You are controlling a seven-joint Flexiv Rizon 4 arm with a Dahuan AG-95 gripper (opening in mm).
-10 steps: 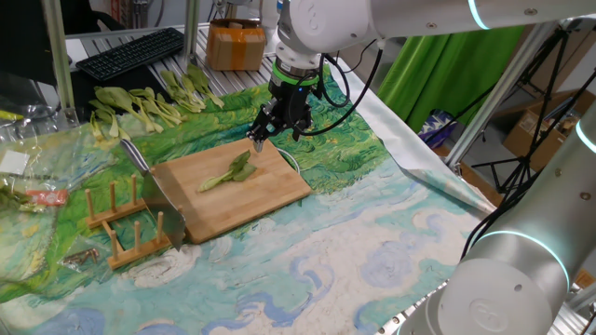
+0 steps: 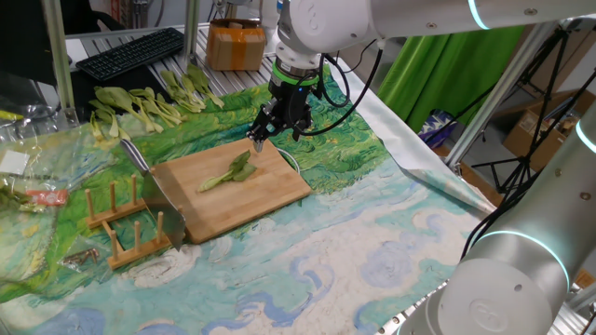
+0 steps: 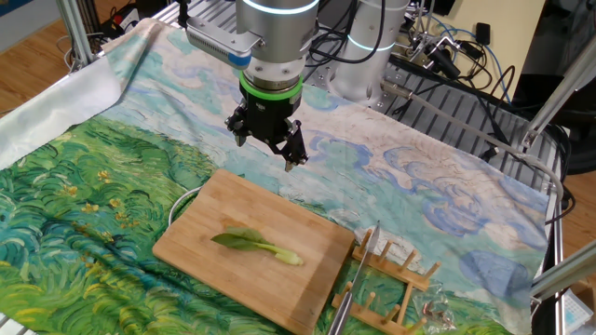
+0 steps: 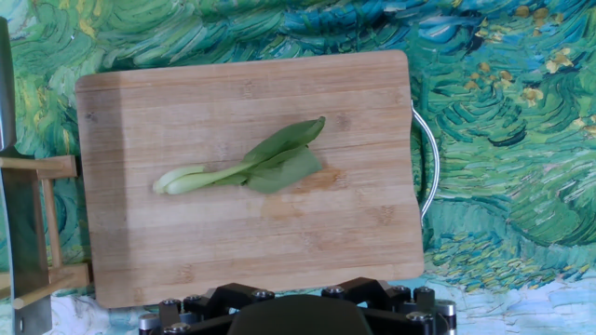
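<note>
A green leafy vegetable with a pale stem [image 4: 247,167] lies near the middle of the wooden cutting board [image 4: 354,233]. Above the board's edge on the robot's side hangs my gripper [image 3: 265,154], open and empty, its two fingers spread well apart. Air separates it from both vegetable and board. A broad-bladed knife [image 2: 162,194] leans on its edge in the wooden peg rack [image 2: 140,249], beside the board's end opposite the metal handle [image 4: 429,158]. The knife's handle [image 2: 134,154] sticks up past the rack.
Several more leafy greens [image 2: 140,106] lie at the table's back left, near a cardboard box [image 2: 234,45] and a keyboard [image 2: 130,53]. Clear plastic packaging [image 2: 35,154] covers the left edge. The painted cloth [image 2: 372,251] in front of the board is bare.
</note>
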